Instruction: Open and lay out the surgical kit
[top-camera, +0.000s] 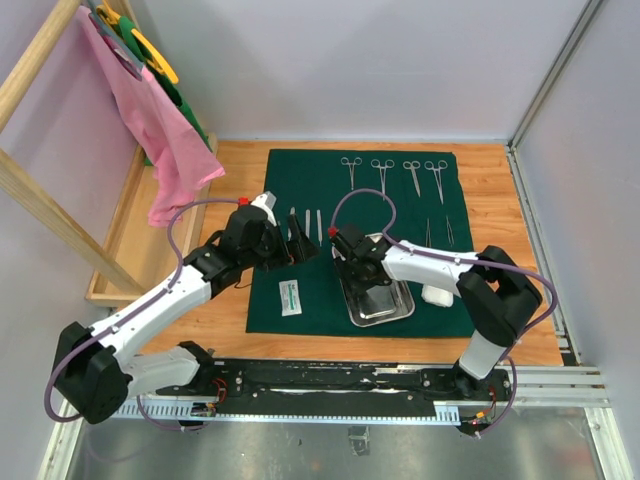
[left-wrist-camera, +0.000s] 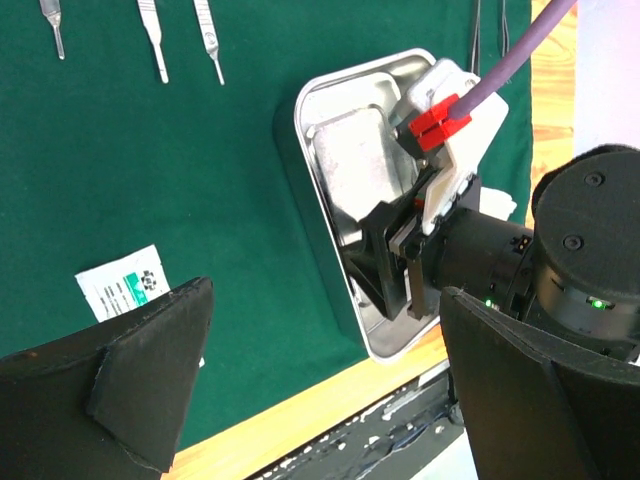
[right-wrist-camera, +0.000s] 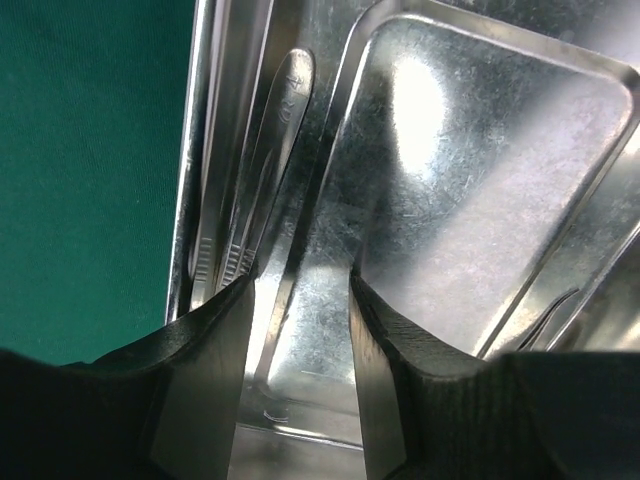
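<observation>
The metal tray lies on the green cloth. In the right wrist view, a flat steel instrument leans along the tray's left inner wall, and the tip of another thin metal piece shows at lower right. My right gripper is open inside the tray, its left fingertip beside the instrument's lower end and nothing held. Apart from the tray, my left gripper stands open and empty over the cloth's left side. Scalpel handles lie on the cloth; scissor-like clamps are rowed along the back.
A white labelled packet lies front left on the cloth. White gauze sits right of the tray, with tweezers behind it. The pink cloth hangs on a wooden frame at left. Bare cloth separates packet and tray.
</observation>
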